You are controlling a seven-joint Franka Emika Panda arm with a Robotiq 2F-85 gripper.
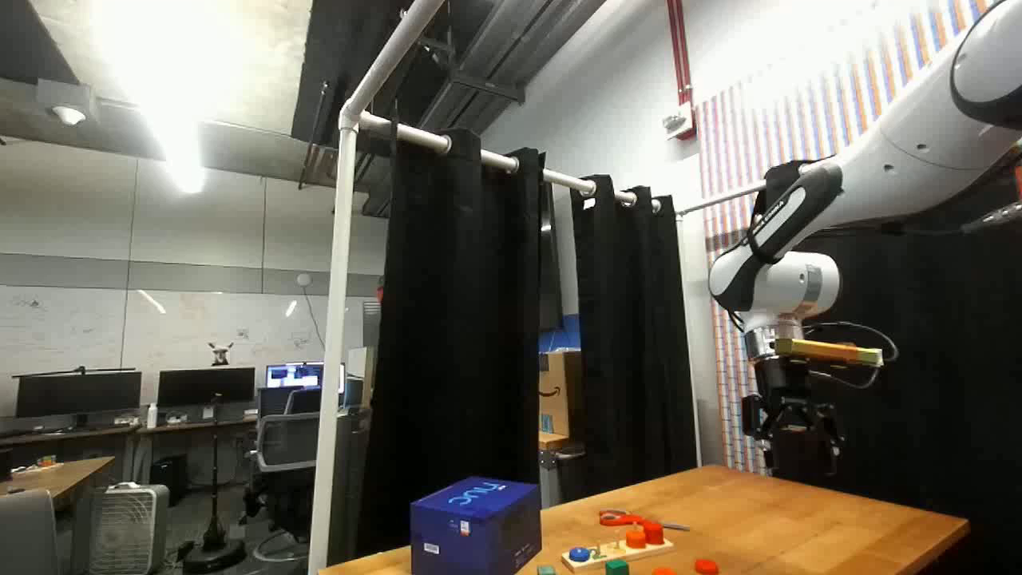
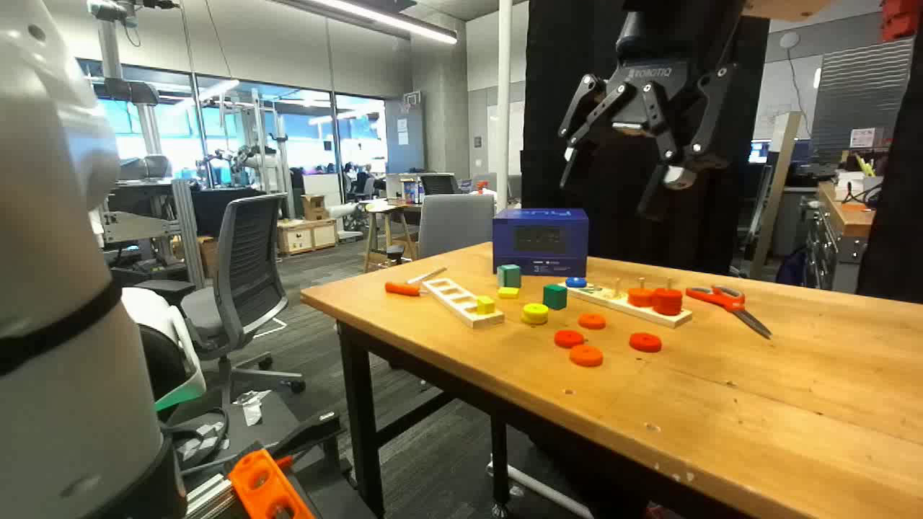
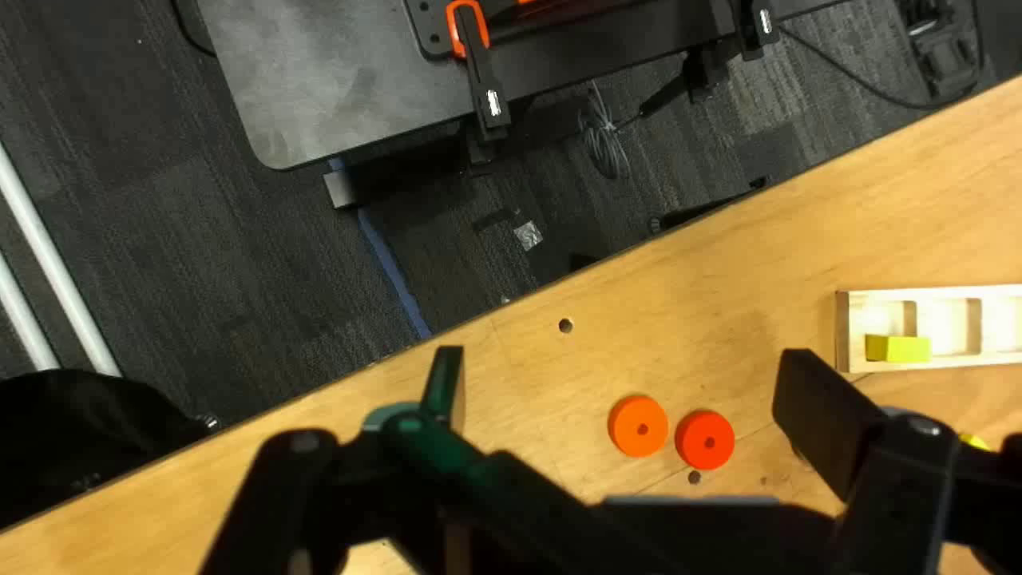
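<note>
High above the wooden table (image 2: 779, 389), my gripper (image 2: 606, 194) stands open with nothing between its fingers. Several loose orange-red rings lie flat on the tabletop; the wrist view shows an orange ring (image 3: 638, 426) and a redder ring (image 3: 705, 440) side by side, far below the gap between my fingers. A wooden peg board (image 2: 623, 303) carries a blue piece (image 2: 575, 282) at one end and orange-red rings (image 2: 666, 301) toward the other. A yellow block (image 3: 897, 349) sits in the slotted wooden tray (image 3: 845, 331). Near it are a yellow ring stack (image 2: 534, 314) and a green cube (image 2: 554, 297).
A blue box (image 2: 541, 242) stands at the table's far side, with a second green block (image 2: 508, 276) before it. Red-handled scissors (image 2: 731, 307) lie beside the peg board. An orange-handled tool (image 2: 403, 289) rests near the tray. The table's right part is bare.
</note>
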